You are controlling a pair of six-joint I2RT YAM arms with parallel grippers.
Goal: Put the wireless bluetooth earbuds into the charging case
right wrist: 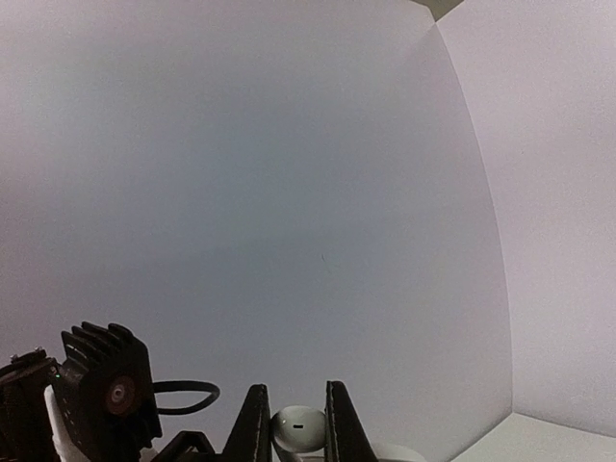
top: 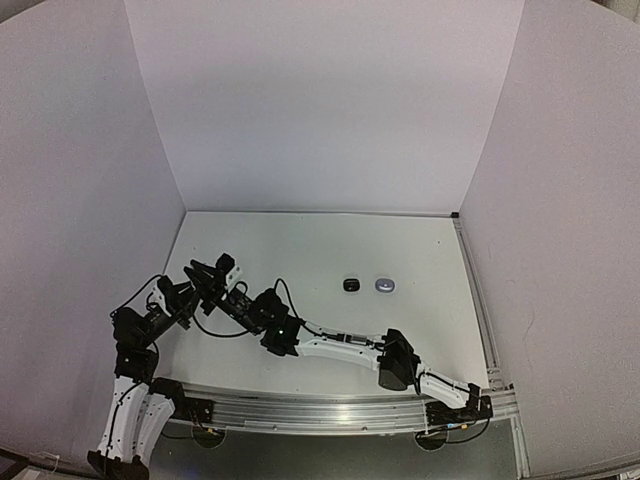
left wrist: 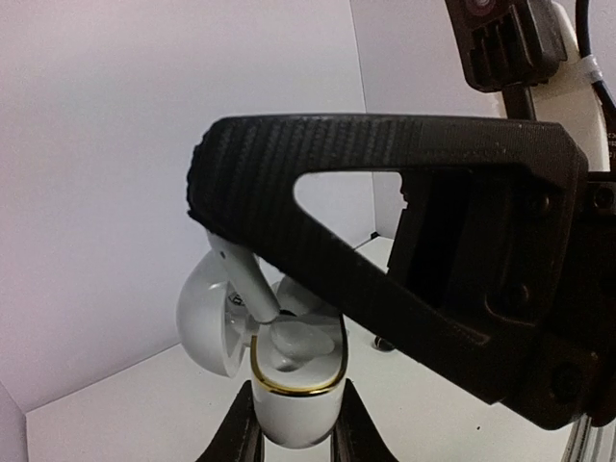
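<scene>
In the left wrist view, a white charging case (left wrist: 296, 416) with a gold rim has its lid (left wrist: 204, 318) swung open. My left gripper is shut on the case's lower body, a finger on each side. Over the opening, a white earbud (left wrist: 246, 279) slants with its stem end close to the case, under the dark fingers (left wrist: 241, 183) of my right gripper. In the right wrist view, that gripper is shut on the earbud (right wrist: 298, 429), its rounded end showing. Whether the stem touches the case, and what fills the wells, I cannot tell.
A small black object (top: 351, 285) and a bluish-grey rounded one (top: 385, 285) lie on the white table (top: 300, 240), well to the right of both grippers. The right arm (top: 340, 348) stretches across the table's front. Beyond it the tabletop is mostly clear.
</scene>
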